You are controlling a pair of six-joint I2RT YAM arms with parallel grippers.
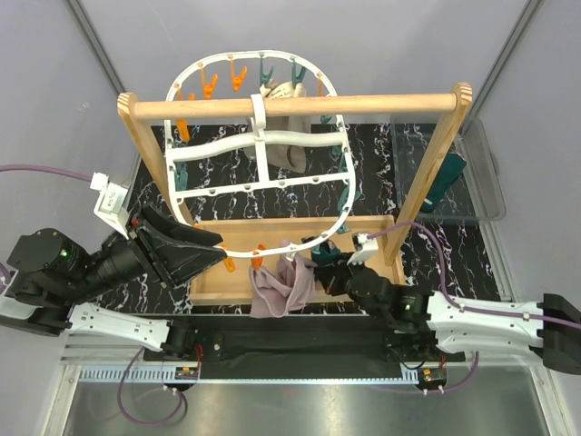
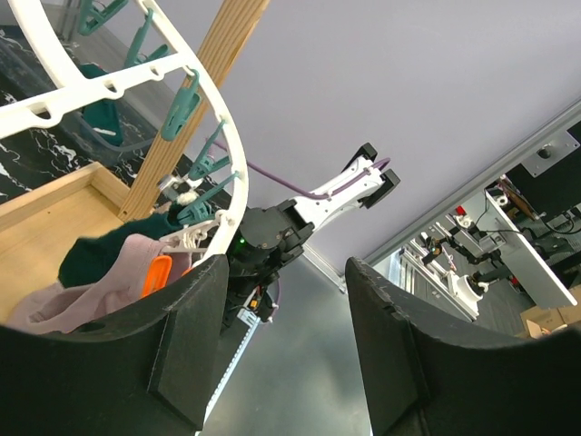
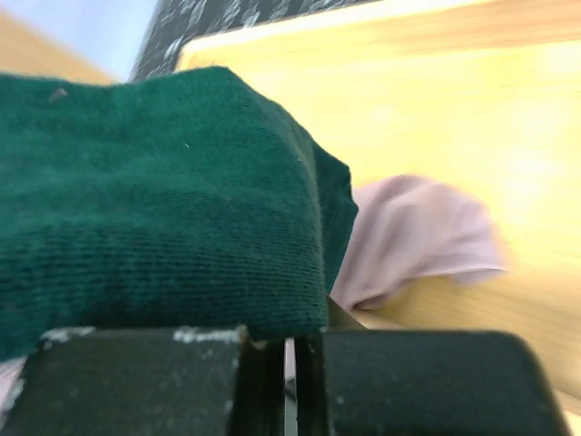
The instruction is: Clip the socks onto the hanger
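Note:
The white hanger (image 1: 222, 189) hangs from the wooden bar, its clips orange and green. From its front rim hangs a mauve sock (image 1: 281, 289), beside an orange clip. A dark green sock (image 3: 154, 200) is bunched next to it at the rim, near a green clip (image 2: 193, 213). My right gripper is shut directly against the green sock, which covers much of the right wrist view; no cloth is clearly visible between the fingers. Left of the hanger, my left gripper stands open and empty, apart from both socks.
A wooden tray (image 1: 218, 289) lies beneath the hanger. Light socks (image 1: 289, 150) hang at the hanger's back. The clear bin (image 1: 490, 186) at back right holds another green sock (image 1: 445, 182). Wooden stand legs (image 1: 427, 173) flank the hanger.

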